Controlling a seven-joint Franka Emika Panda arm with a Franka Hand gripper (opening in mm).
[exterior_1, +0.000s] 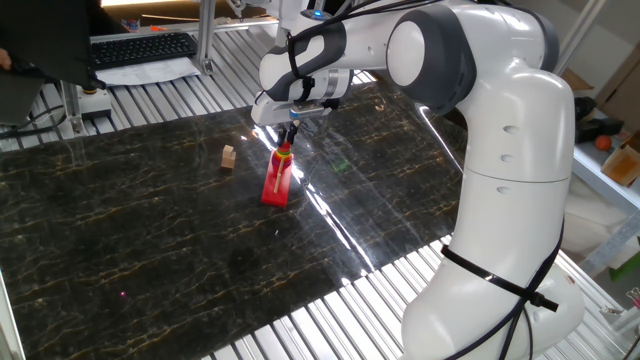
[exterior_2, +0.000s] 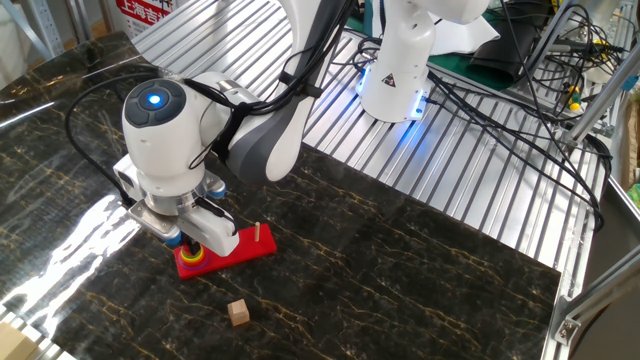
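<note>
On the dark marbled mat lies a red base board (exterior_2: 240, 250) with a bare wooden peg (exterior_2: 257, 232) near one end. Several coloured rings are stacked at its other end, a red ring (exterior_2: 192, 256) uppermost in the exterior view 2. My gripper (exterior_1: 287, 143) points down over this stack, its dark fingertips at the top of the rings. From neither side can I make out whether the fingers are apart or closed on a ring. In the exterior view 2 the hand hides most of the fingers.
A small wooden block (exterior_1: 228, 157) rests on the mat beside the red board. Wide stretches of the marbled mat (exterior_1: 140, 250) are bare. A keyboard (exterior_1: 143, 48) lies beyond the mat's far edge, on the slatted metal table.
</note>
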